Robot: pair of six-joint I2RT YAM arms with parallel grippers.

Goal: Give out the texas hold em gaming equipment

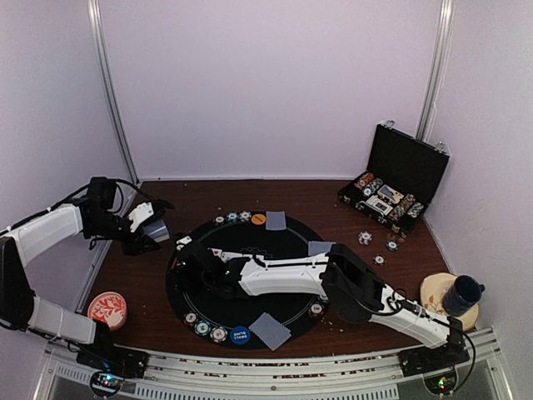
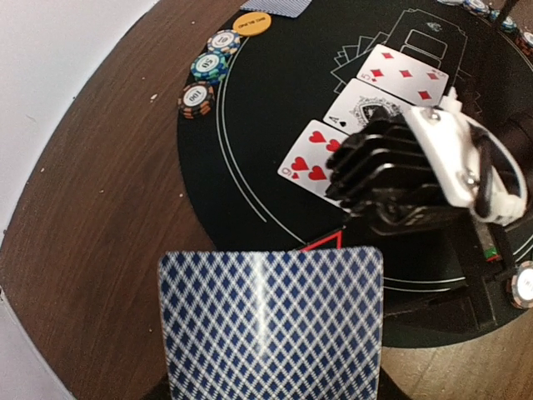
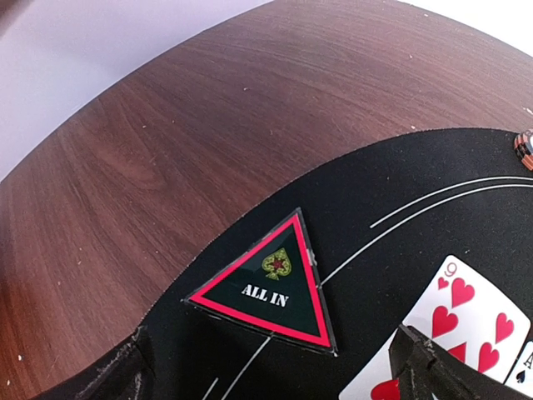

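Note:
In the left wrist view, a blue-and-white patterned card deck (image 2: 271, 325) fills the bottom, with my left gripper (image 1: 155, 231) shut on it, left of the round black mat (image 1: 183, 304). My right gripper is open low over the mat's left side, its fingers (image 3: 429, 371) apart. Beyond them lies the triangular ALL IN marker (image 3: 268, 287). Face-up cards form a row: a nine of hearts (image 3: 454, 312), an ace (image 2: 360, 104) and a five of diamonds (image 2: 404, 73). The right arm hides most of that row from above.
Face-down cards (image 1: 270, 331) and chips (image 1: 218, 334) sit around the mat's rim, with a SMALL BLIND disc (image 1: 240, 335) and an orange disc (image 1: 258, 219). The chip case (image 1: 408, 171) stands open at back right, loose chips (image 1: 365, 238) before it. A mug (image 1: 463, 296) stands front right.

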